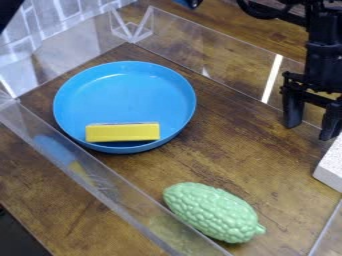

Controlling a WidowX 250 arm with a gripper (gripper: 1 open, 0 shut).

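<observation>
My black gripper (313,116) hangs at the right edge of the view, its fingers pointing down and apart, with nothing visible between them. A blue plate (123,85) sits at the left with a yellow block (122,132) lying in its near part. A green bumpy gourd-like object (214,211) lies on the wooden surface near the bottom middle. A white object (331,165), cut off by the right edge, lies just below my gripper.
Clear plastic walls (84,175) border the work area along the left, the back and the near side. The wooden floor (234,140) is bare between the plate, the gourd and my gripper.
</observation>
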